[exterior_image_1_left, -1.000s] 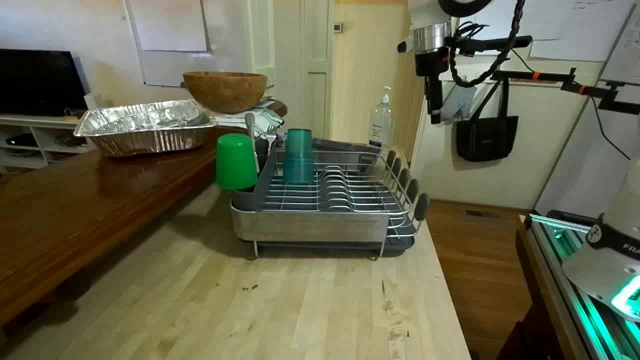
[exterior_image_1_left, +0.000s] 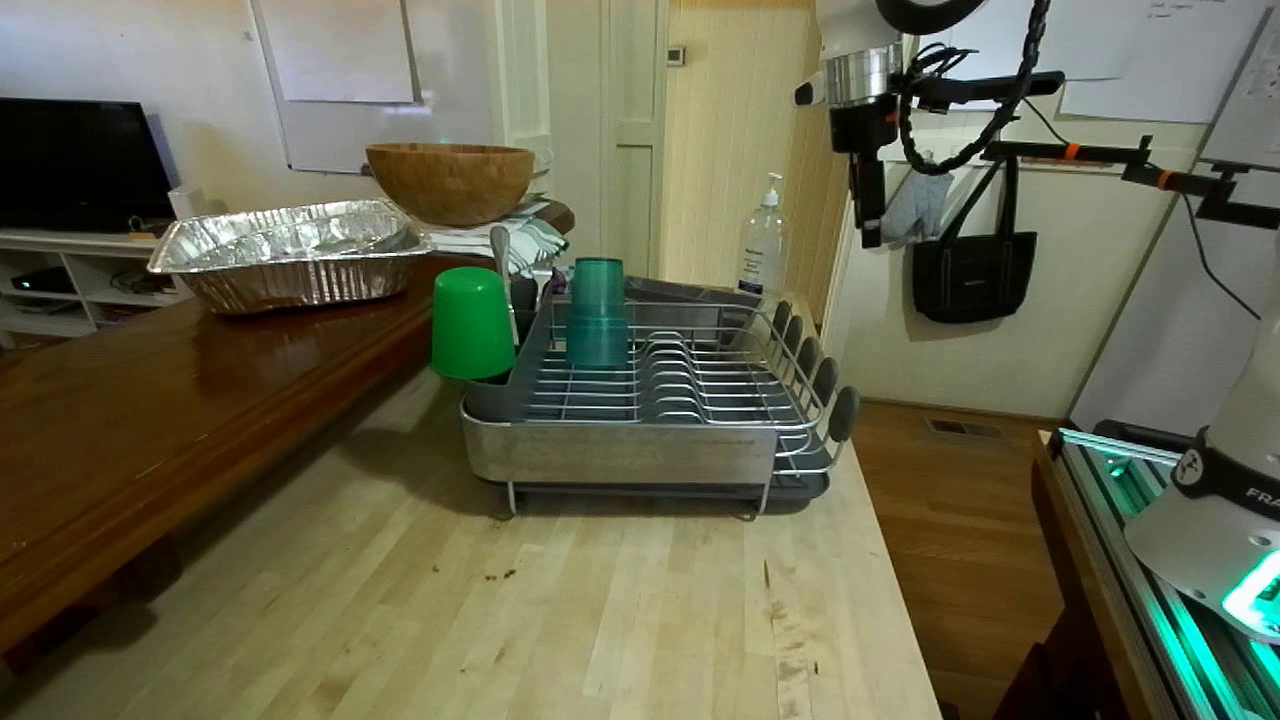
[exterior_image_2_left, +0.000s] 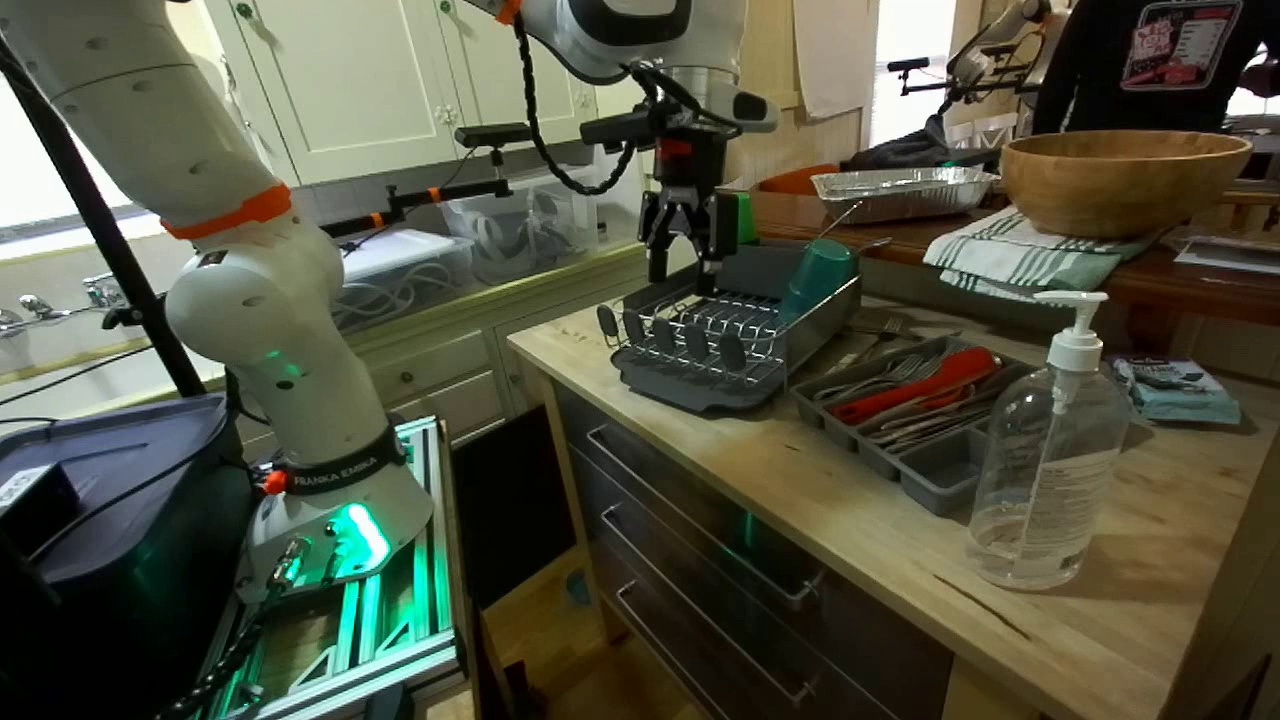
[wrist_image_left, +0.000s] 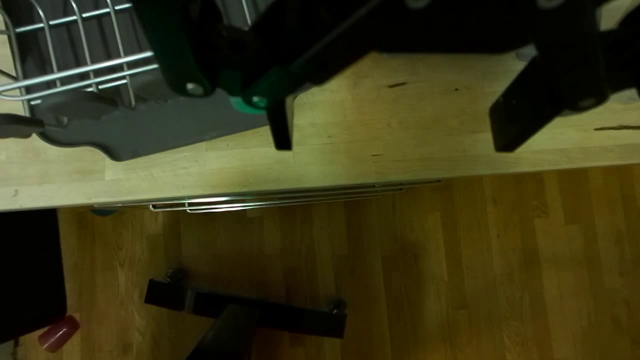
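Note:
My gripper is open, and the wrist view shows only counter and floor between its spread fingers. In exterior view 1 the gripper (exterior_image_1_left: 869, 234) hangs in the air to the right of the dish rack (exterior_image_1_left: 624, 454), higher than its rim. A bright green cup (exterior_image_1_left: 471, 324) is upside down at the rack's left end. Inside the rack stands a teal cup (exterior_image_1_left: 597, 314), which looks tilted in exterior view 2. That second view has the gripper (exterior_image_2_left: 684, 270) above the rack's near end, well away from the teal cup (exterior_image_2_left: 819, 282).
A grey cutlery tray (exterior_image_2_left: 924, 480) and a clear pump bottle (exterior_image_2_left: 1044, 480) stand beside the rack. On the raised wooden ledge are a foil pan (exterior_image_1_left: 300, 270) and a wooden bowl (exterior_image_1_left: 450, 182). The counter (exterior_image_1_left: 624, 612) in front of the rack is clear.

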